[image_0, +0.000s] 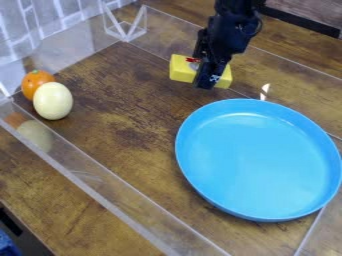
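A black gripper (209, 63) at the top centre reaches down onto a yellow block (182, 70) on the wooden table (107, 150). It appears shut on the block, though its fingertips are small and partly dark against it. A large blue plate (257, 160) lies in front of the block, toward the lower right.
An orange object (36, 82) and a pale egg (54, 100) sit at the left, near clear plastic walls. The middle and lower left of the table are clear.
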